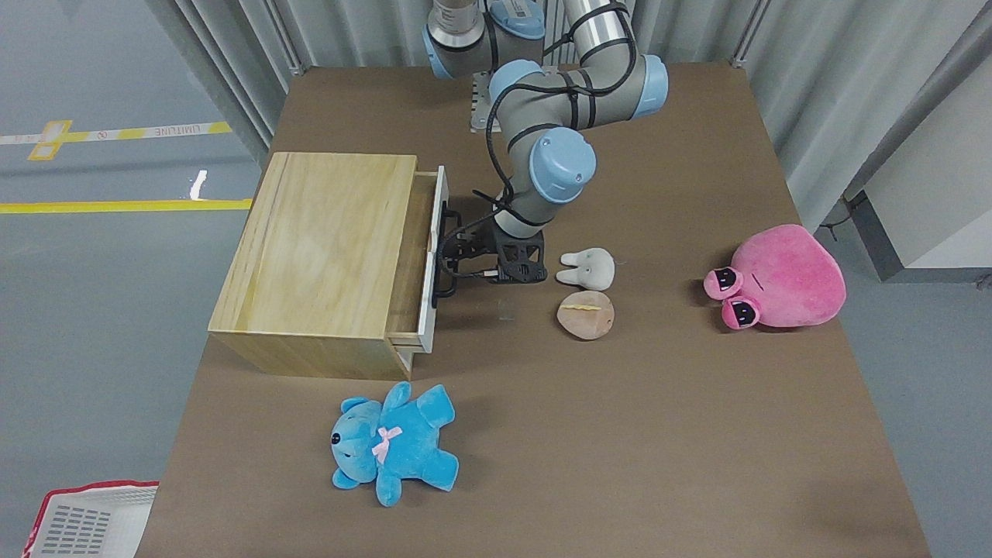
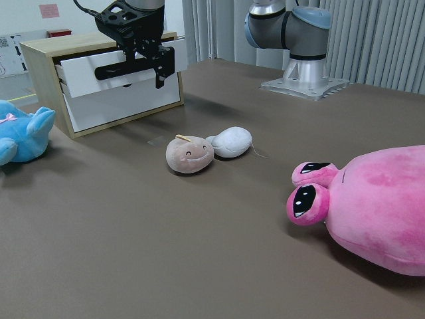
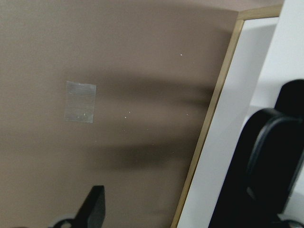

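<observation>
The wooden cabinet [image 1: 311, 242] stands on the left of the table, its white upper drawer [image 2: 86, 74] pulled partly out toward the right in the front view. My black gripper [image 1: 456, 260] is at the drawer front, around its dark handle [image 2: 123, 69]. In the wrist view the drawer front [image 3: 280, 57] and black handle [image 3: 256, 171] fill the right side. Whether my fingers are closed on the handle is hard to tell.
A blue bear [image 1: 400, 437] lies before the cabinet. A white plush [image 1: 590, 269], a beige round plush [image 1: 585, 316] and a pink plush [image 1: 790, 279] lie to the right. The table [image 1: 651, 446] is clear in front.
</observation>
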